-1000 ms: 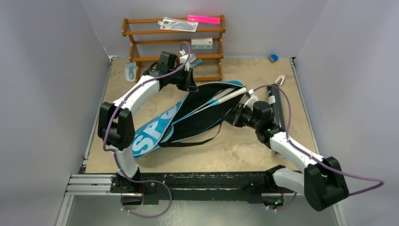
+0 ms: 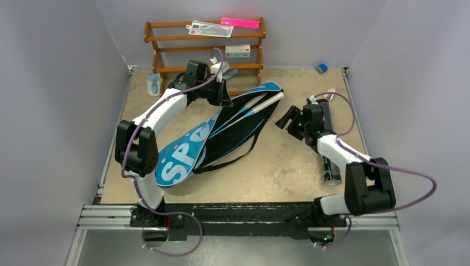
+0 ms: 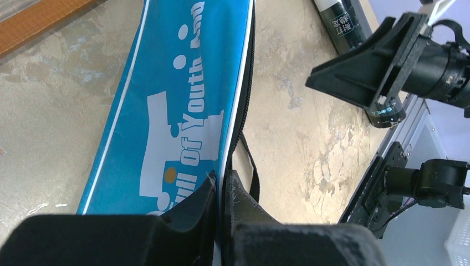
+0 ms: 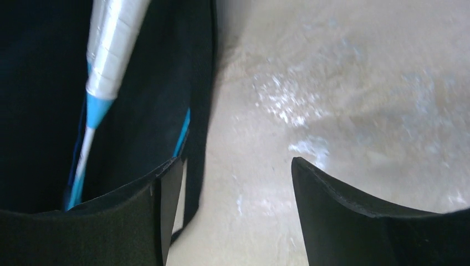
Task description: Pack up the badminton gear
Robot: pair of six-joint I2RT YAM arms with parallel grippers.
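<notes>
A blue-and-black racket bag (image 2: 185, 152) lies diagonally across the table with its cover folded back. Inside it are two rackets, their white handles (image 2: 267, 105) toward the upper right end. My left gripper (image 2: 227, 104) is shut on the edge of the blue cover (image 3: 188, 100), the fabric pinched between its fingertips. To the right of the bag, apart from it, my right gripper (image 2: 282, 123) stands open. In the right wrist view bare table and part of the bag's black strap show between its fingers, and a white handle (image 4: 116, 50) lies to the left.
A dark shuttlecock tube (image 2: 331, 172) lies along the right side, partly under the right arm. At the back stands a wooden rack (image 2: 161, 69) with boxes. A blue block (image 2: 321, 68) sits at the back right. The front middle of the table is clear.
My right gripper let go of the bag's right edge, opened, and moved slightly up and right. That edge sank back inward, narrowing the opening. The left arm has stayed put.
</notes>
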